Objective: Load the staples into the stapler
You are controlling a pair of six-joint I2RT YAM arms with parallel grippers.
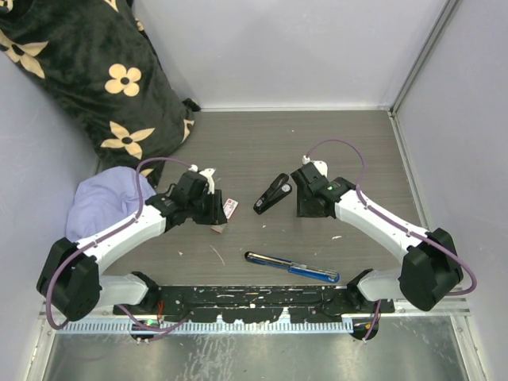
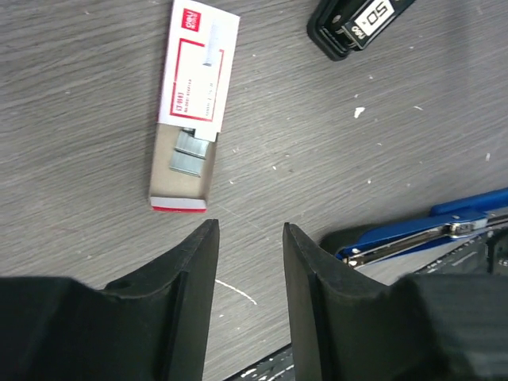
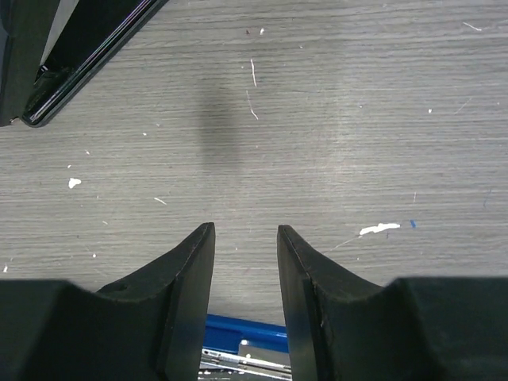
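Observation:
A blue stapler (image 1: 291, 267) lies opened out flat near the table's front edge; part of it shows at the right of the left wrist view. The staple box (image 2: 198, 67) has its tray slid partly out, with short strips of staples (image 2: 189, 152) inside. My left gripper hangs above the table just in front of that box, part open with nothing between its fingers. Part open and empty too, my right gripper is over bare table, with the blue stapler (image 3: 246, 333) below the fingers in its wrist view.
A black stapler (image 1: 273, 194) lies between the two arms, toward the middle of the table. A lilac cloth (image 1: 111, 198) and a dark flowered cushion (image 1: 95, 71) fill the left side. The table's back half is clear.

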